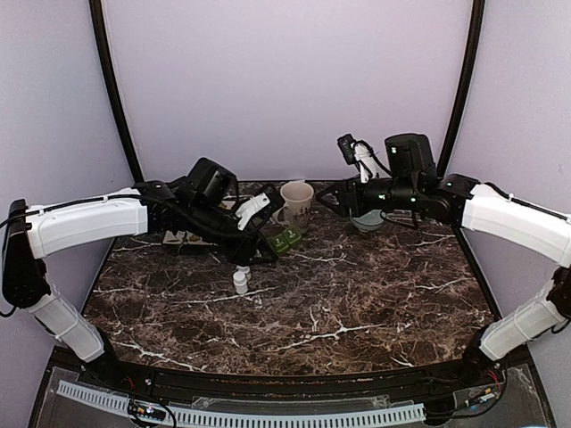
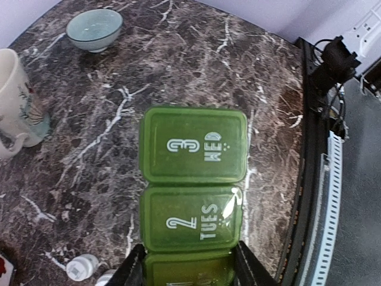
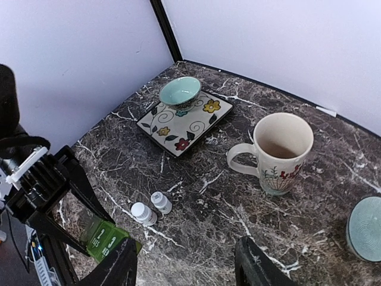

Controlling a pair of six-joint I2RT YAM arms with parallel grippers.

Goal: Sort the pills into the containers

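A green pill organizer (image 2: pixel 191 215) with compartments labelled WED and TUES is held in my left gripper, shut on its end; in the top view this gripper (image 1: pixel 266 250) is left of centre, raised over the marble table. Two small white containers (image 1: pixel 240 283) stand below it on the table, also seen in the right wrist view (image 3: pixel 144 215). My right gripper is open with nothing between its fingers, raised at the right, near the mug in the top view (image 1: pixel 339 196). No loose pills can be made out.
A white mug (image 3: pixel 277 149) stands at the back centre, a pale blue bowl (image 2: pixel 94 33) to its right. At the back left, another bowl (image 3: pixel 178 89) sits on a flowered square plate (image 3: pixel 187 134). The front and right of the table (image 1: pixel 375 312) are clear.
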